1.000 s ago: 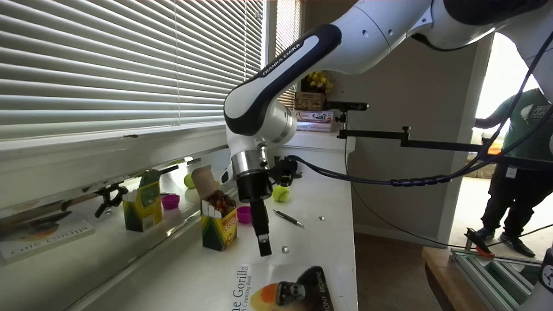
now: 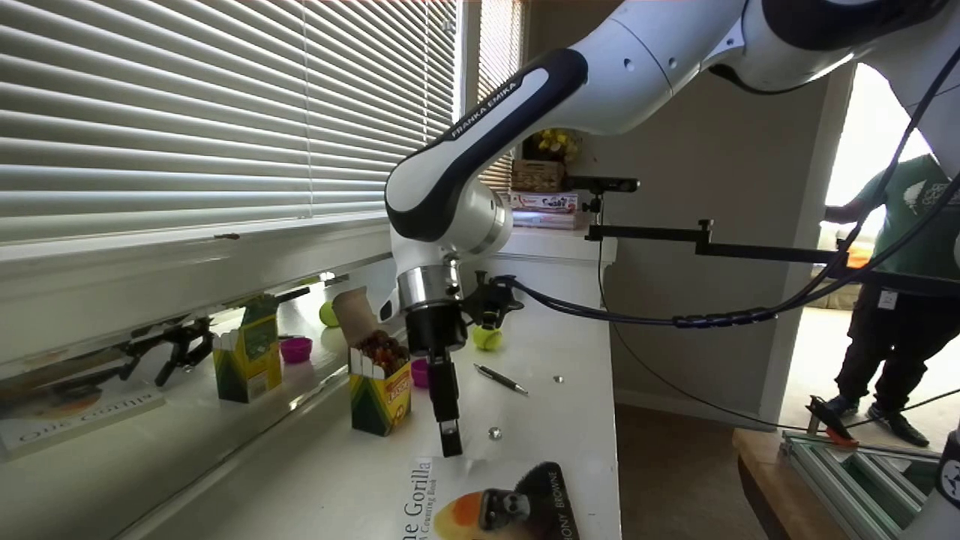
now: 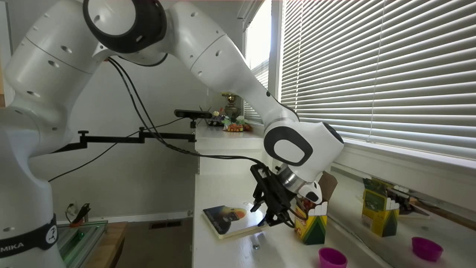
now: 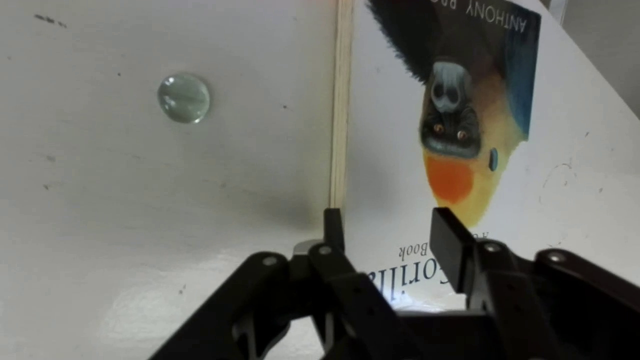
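A book with a gorilla on its cover (image 4: 390, 150) lies flat on the white counter (image 4: 240, 156), its pale page edge facing the glass bead. Low over that edge, my gripper points down with its fingers apart. In the wrist view, one fingertip (image 4: 333, 228) lines up with the page edge and the other (image 4: 447, 243) overlaps the cover. Only the cover shows between them. Whether either finger touches the book, I cannot tell. A clear glass bead (image 4: 184, 98) rests on the counter beside the book.
A yellow-green crayon box (image 2: 379, 391) stands open near the mirror, close to my gripper. Behind it are a magenta cup (image 2: 420, 373), a tennis ball (image 2: 487, 338) and a pen (image 2: 501, 379). Another small clear bead (image 2: 558, 379) sits near the counter's outer edge.
In exterior view 1, my gripper has moved down and slightly left, closer to the book. The book, bead and crayon box have stayed where they were.
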